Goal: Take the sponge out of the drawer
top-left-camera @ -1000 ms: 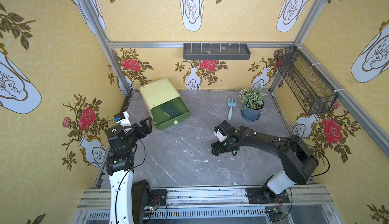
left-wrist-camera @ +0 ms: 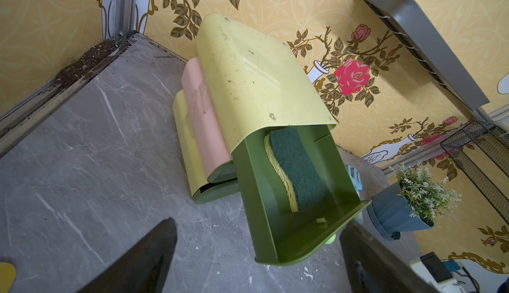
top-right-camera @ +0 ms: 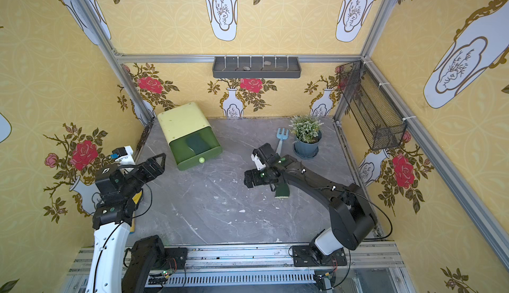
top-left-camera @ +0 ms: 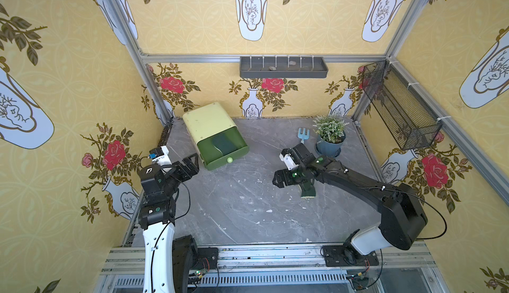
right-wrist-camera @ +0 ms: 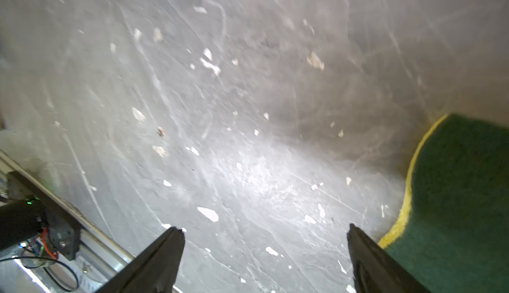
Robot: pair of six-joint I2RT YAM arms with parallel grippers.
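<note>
The yellow and green drawer unit (top-left-camera: pixel 209 115) stands at the back left, its top drawer (left-wrist-camera: pixel 254 208) pulled out. A dark green sponge (left-wrist-camera: pixel 291 171) with a yellow side lies inside that drawer. My left gripper is open at the left, pointed at the drawer, apart from it. A second green sponge (right-wrist-camera: pixel 456 197) lies on the tabletop, partly under my right arm in the top views. My right gripper is open above the table beside this sponge, with nothing between its fingers.
A potted plant (top-left-camera: pixel 328 144) and a blue fork (top-right-camera: pixel 282 134) stand or lie at the back right. A wire basket (top-left-camera: pixel 403 107) and grey rack (top-left-camera: pixel 283 73) hang on the walls. The middle of the table is clear.
My right gripper has moved up and back toward the rear of the table, uncovering the sponge on the table. The left arm and drawer unit are unchanged.
</note>
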